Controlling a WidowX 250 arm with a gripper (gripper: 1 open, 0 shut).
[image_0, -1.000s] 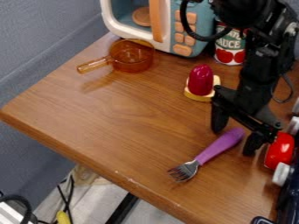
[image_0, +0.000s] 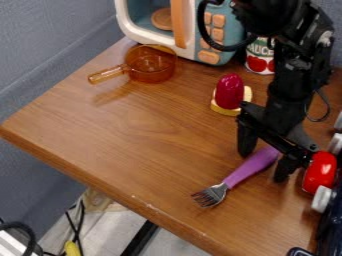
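Note:
My black gripper (image_0: 265, 152) is low over the right side of the wooden table, its two fingers spread on either side of the purple handle of a fork (image_0: 245, 171). The fork lies on the table with its metal tines toward the lower left. Whether the handle touches either finger is unclear. Behind the gripper stand a red object (image_0: 229, 92) on a yellow base and a red-and-white can (image_0: 261, 57).
An orange pan (image_0: 150, 66) and a toy microwave (image_0: 140, 18) sit at the back. A red bottle (image_0: 319, 172) and dark objects crowd the right edge. The table's left and front middle are clear.

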